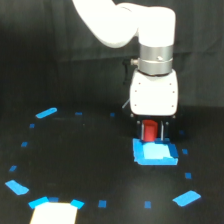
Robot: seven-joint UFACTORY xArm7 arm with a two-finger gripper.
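Note:
A small red block (150, 130) is between the dark fingers of my gripper (151, 133), which appears shut on it. My gripper points down from the white arm. The block is at the rear part of a flat, blue-taped patch with a pale centre. The block's lower end overlaps the patch's back edge in this view. Whether it hangs above the patch or touches it, I cannot tell. The fingers are dark against a dark background, so their tips are hard to make out.
Blue tape strips lie on the black table, such as one at the far left (46, 113) and one at the front right (186, 198). A pale object (54, 213) shows at the bottom left edge. The table left of the patch is clear.

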